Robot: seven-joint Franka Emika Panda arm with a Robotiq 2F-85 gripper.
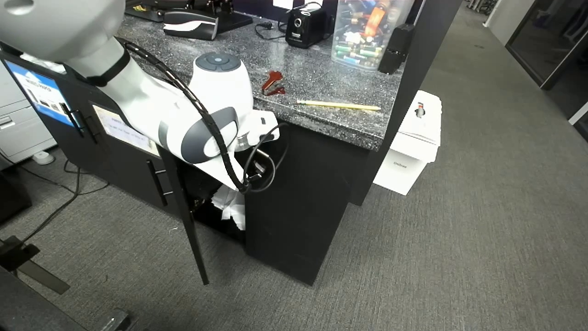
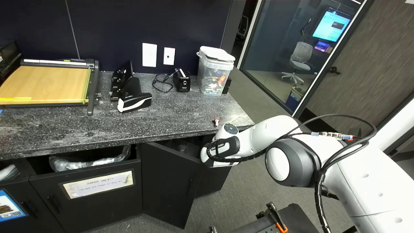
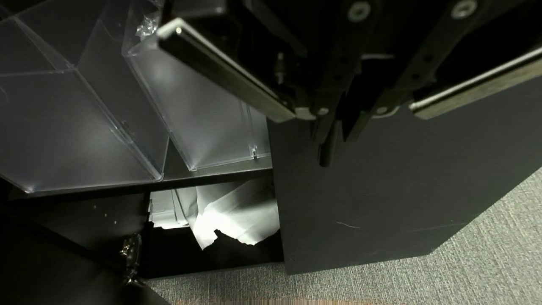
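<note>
In the wrist view, my gripper is at the upper middle, its narrow dark fingertips close together. A thin black bar, looking like a cabinet door handle (image 3: pixel 326 154), shows between and just below them. The handle stands against a dark cabinet door (image 3: pixel 376 198), which looks shut. To its left, the other door (image 1: pixel 190 231) hangs open. Exterior view 1 hides the fingers behind the wrist and cable loop; exterior view 2 hides them too.
Inside the open compartment are clear plastic bins (image 3: pixel 91 147) on a shelf and white paper (image 3: pixel 218 216) below. On the countertop (image 1: pixel 314 71) lie a red staple remover (image 1: pixel 273 83) and a yellow pencil (image 1: pixel 339 105). A white box (image 1: pixel 410 149) stands beyond the cabinet.
</note>
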